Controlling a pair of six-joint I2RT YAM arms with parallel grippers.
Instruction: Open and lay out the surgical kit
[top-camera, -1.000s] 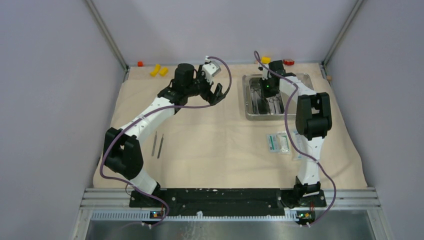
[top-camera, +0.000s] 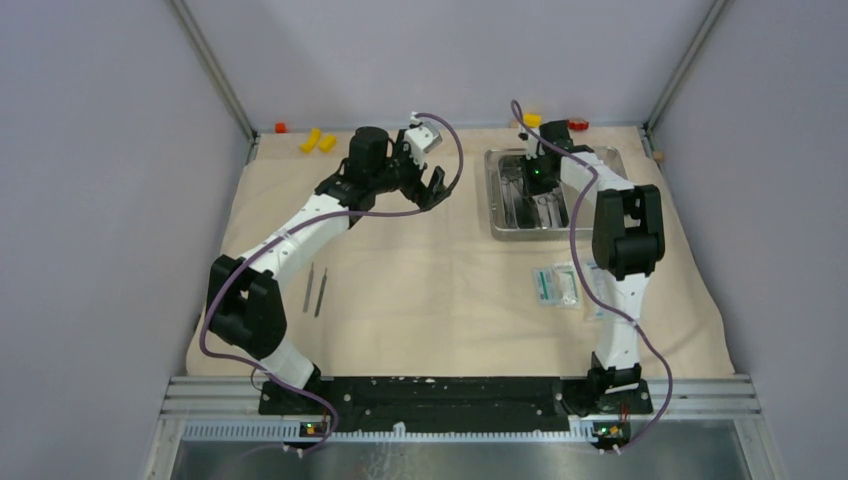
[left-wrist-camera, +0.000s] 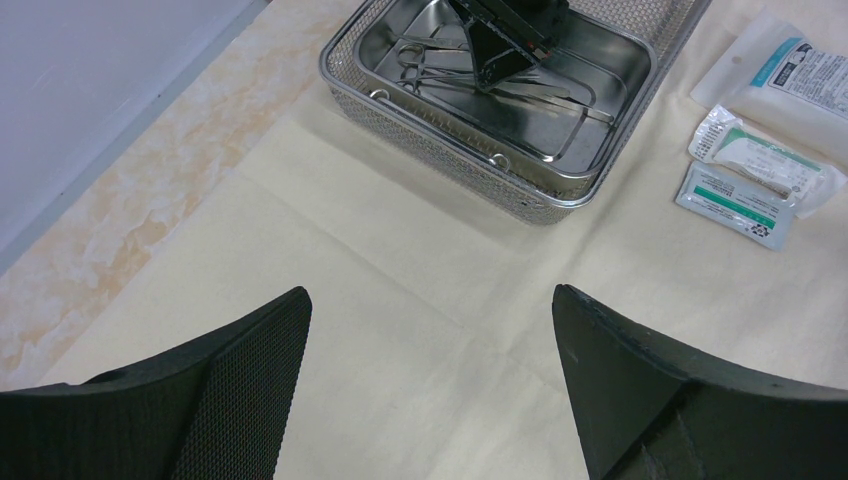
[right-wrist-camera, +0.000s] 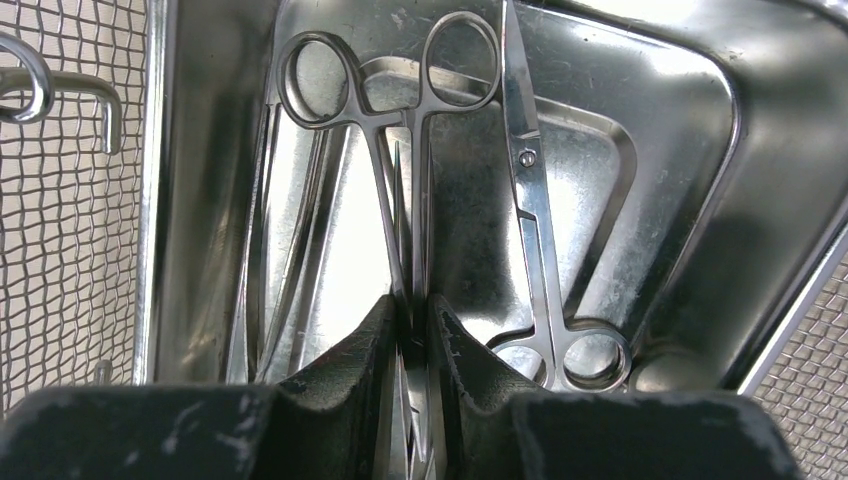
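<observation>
In the right wrist view my right gripper is shut on the shanks of a ring-handled clamp (right-wrist-camera: 418, 180). The clamp still lies low in the inner steel tray, its two rings pointing away from my fingers. Scissors (right-wrist-camera: 535, 210) rest to its right in the tray (right-wrist-camera: 690, 130), and more slim instruments (right-wrist-camera: 300, 240) lie to its left. The tray sits inside a mesh basket (left-wrist-camera: 450, 150). My left gripper stands open over bare cloth, left of the basket. Two thin instruments (top-camera: 321, 292) lie side by side on the cloth at the left.
Sealed packets (left-wrist-camera: 735, 205) lie in front of the basket, partly under the right arm in the top view. Yellow pieces (top-camera: 311, 141) and a red one (top-camera: 280, 128) sit along the back edge. The middle of the cloth (top-camera: 430, 290) is clear.
The right gripper and its cable have shifted very slightly in the tray. The left arm, the packets and the two laid-out instruments look unmoved.
</observation>
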